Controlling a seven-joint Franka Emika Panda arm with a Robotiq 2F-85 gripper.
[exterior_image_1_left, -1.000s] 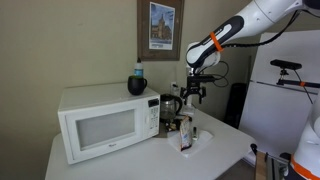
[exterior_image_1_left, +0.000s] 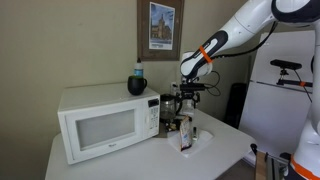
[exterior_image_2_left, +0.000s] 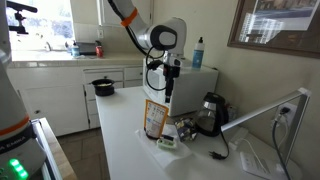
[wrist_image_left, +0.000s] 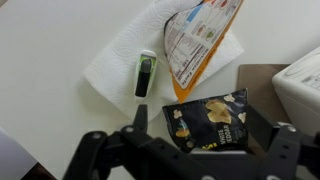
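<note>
My gripper (exterior_image_1_left: 189, 97) hangs open above the counter in exterior view 1, with nothing held. In the wrist view, a black patterned packet (wrist_image_left: 210, 122) lies below, between the dark fingers, which frame its near part. An orange-and-white packet (wrist_image_left: 195, 40) sits beyond it on a white paper towel (wrist_image_left: 110, 75); exterior view 2 shows this packet (exterior_image_2_left: 155, 118) standing upright. Left of it on the towel lies a small green-and-black item (wrist_image_left: 146, 76), also visible as a pale green item (exterior_image_2_left: 166, 143).
A white microwave (exterior_image_1_left: 108, 124) fills the counter's left side, a dark mug and a bottle (exterior_image_1_left: 137, 86) on top. Near the packets stands a glass coffee maker (exterior_image_2_left: 210, 118). Bare counter (exterior_image_2_left: 110, 135) stretches beside the towel. A black pan (exterior_image_2_left: 103, 88) sits farther back.
Over the last second my arm has swung left and lowered a little in exterior view 1. The counter objects look unmoved.
</note>
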